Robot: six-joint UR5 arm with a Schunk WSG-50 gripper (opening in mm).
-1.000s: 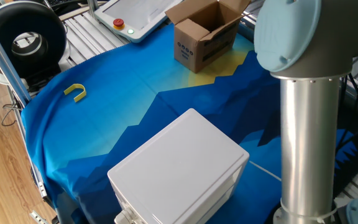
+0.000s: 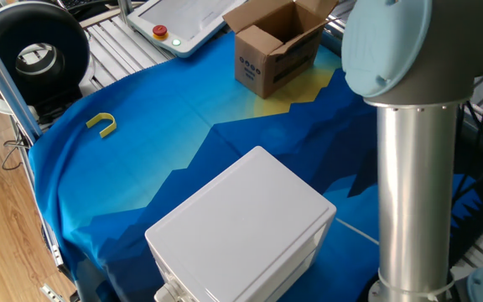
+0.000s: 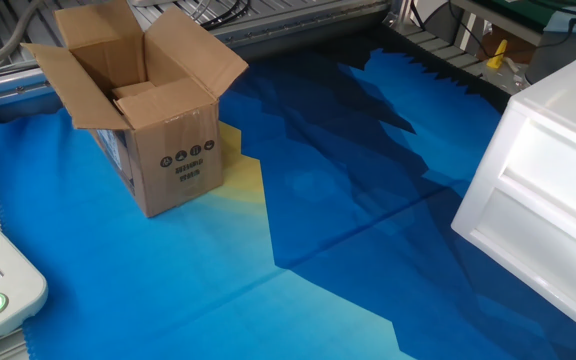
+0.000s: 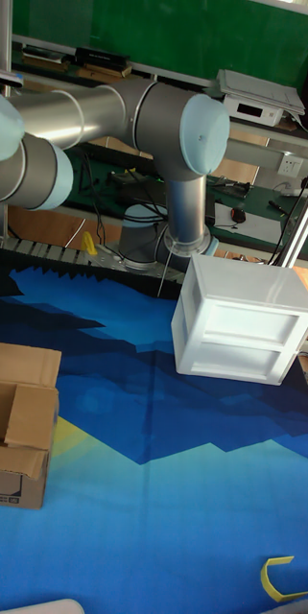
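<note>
A white drawer unit (image 2: 243,225) stands on the blue patterned cloth; its two drawer fronts (image 4: 248,325) look closed in exterior view 3. On the opposite side of the cloth is a cardboard box (image 3: 176,165) with its top flaps spread, and folded cardboard shows inside. A yellow curved strip (image 2: 102,125) lies alone on the cloth, well apart from the box and the drawers. My arm (image 4: 170,123) rises behind the drawer unit and reaches to the left in exterior view 3. No view takes in my gripper, so its fingers cannot be seen.
A tablet-like panel (image 2: 193,18) with a red emergency button (image 2: 159,32) rests beyond the cloth's edge. A black ring-shaped object (image 2: 38,59) stands at the table's corner. Between box and drawers the cloth (image 3: 348,230) is clear.
</note>
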